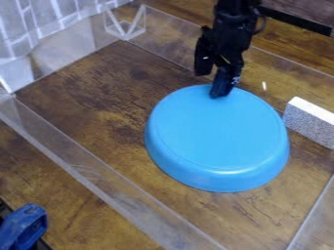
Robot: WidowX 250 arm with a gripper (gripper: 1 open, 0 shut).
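A large upturned blue round bowl or lid [216, 142] lies on the wooden floor of a clear-walled tray. The dark robot gripper [221, 61] reaches down from the top to its far rim, with a fingertip over or on the rim. Whether it is open or shut is hard to make out against the dark wood.
A white speckled block [311, 122] lies at the right. A blue object [19, 228] sits at the lower left, outside the clear wall. The wooden floor [85, 107] left of the blue bowl or lid is clear.
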